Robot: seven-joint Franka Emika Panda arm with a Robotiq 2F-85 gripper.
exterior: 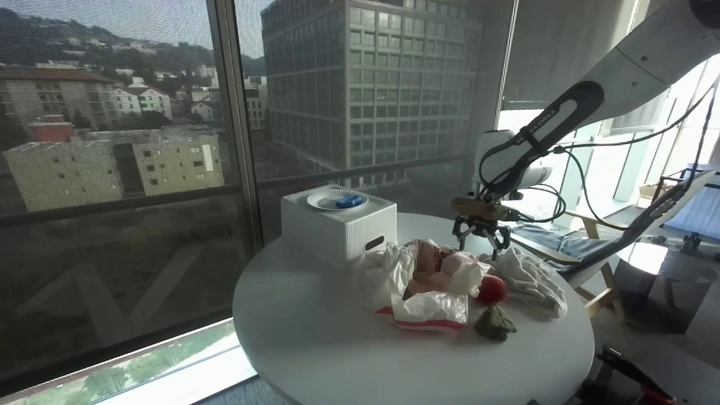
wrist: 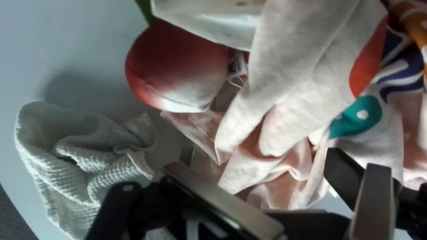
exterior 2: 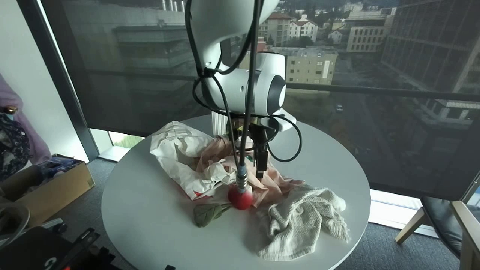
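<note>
Above the far right part of the table, my gripper [exterior: 480, 250] points down, open and holding nothing. Below it in the wrist view lies crumpled pink cloth [wrist: 280, 176] with a colourful print, spilling from a white plastic bag [exterior: 432, 307]. A red-and-white plush [wrist: 176, 68] with a green leafy part [exterior: 496, 323] rests beside the bag's opening. To its right a pale textured towel [exterior: 533, 280] lies bunched near the table edge. In exterior view 2 the arm and cables hide most of the gripper.
A white box [exterior: 337, 229] with a hand slot stands at the table's back left, bearing a paper plate [exterior: 320, 200] with a blue item [exterior: 349, 202] on it. The table's [exterior: 324, 358] front and left are otherwise bare. A chair [exterior: 607, 246] stands behind the right edge.
</note>
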